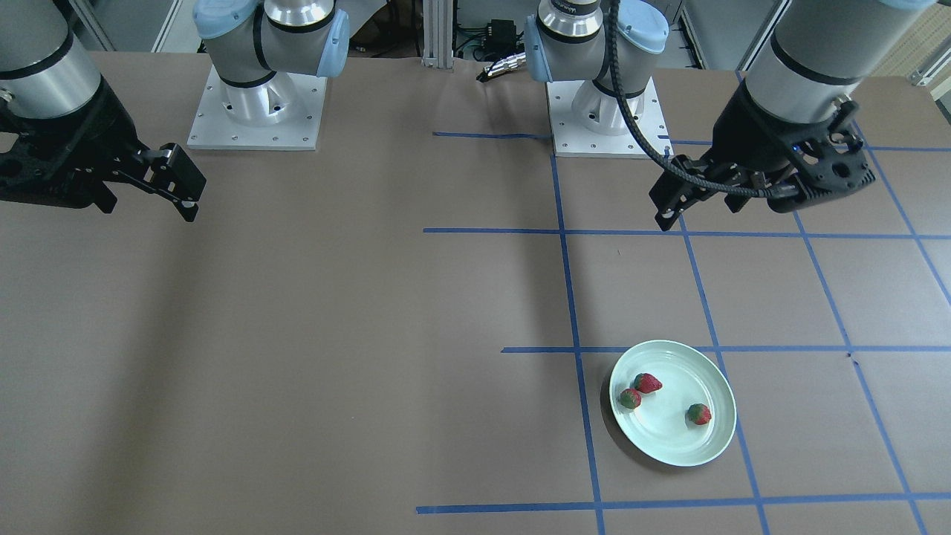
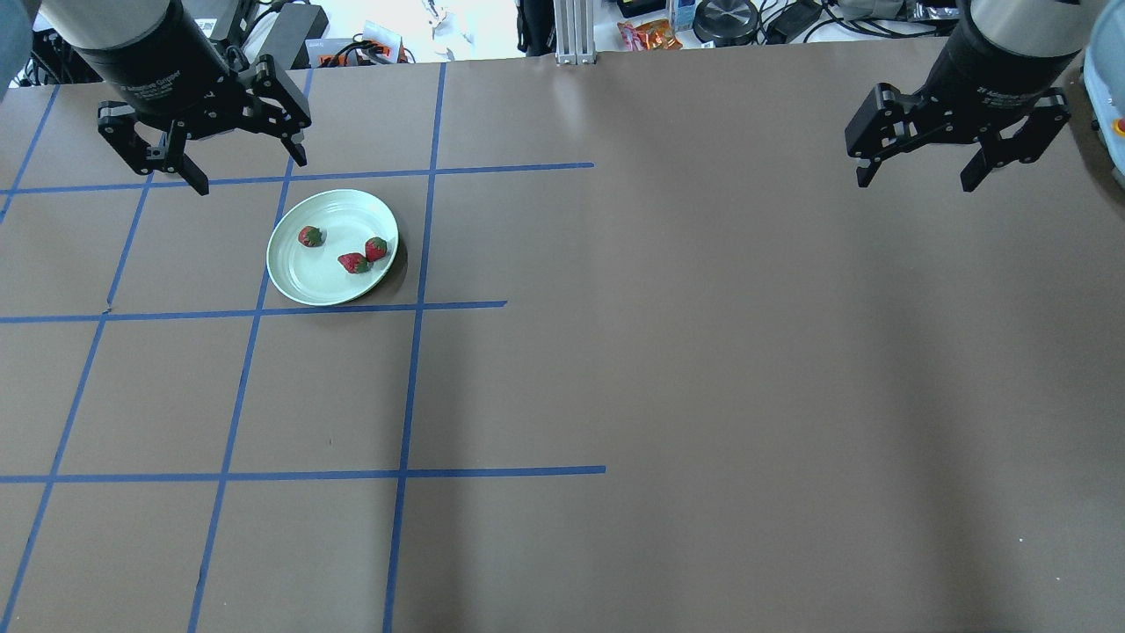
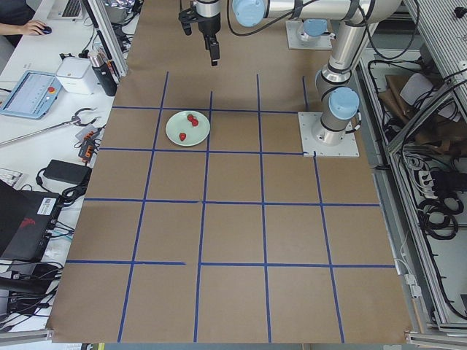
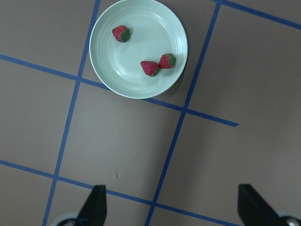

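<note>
A pale mint plate [image 1: 673, 437] lies on the taped table, holding three strawberries [image 1: 648, 383]: two close together, and another [image 1: 699, 414] apart from them. My black gripper [image 1: 700, 209] is raised above and behind the plate in the front view; in the top view it [image 2: 250, 172] hangs at the upper left, beside the plate [image 2: 316, 285]. Its fingertips are spread open, and in the left wrist view only bare table shows between the fingers at the lower edge, with the plate above.
A second arm's gripper [image 2: 949, 137] hangs at the upper right of the top view. White base plates [image 1: 254, 134] stand at the back. The wide middle and near part of the table are clear, apart from blue tape lines.
</note>
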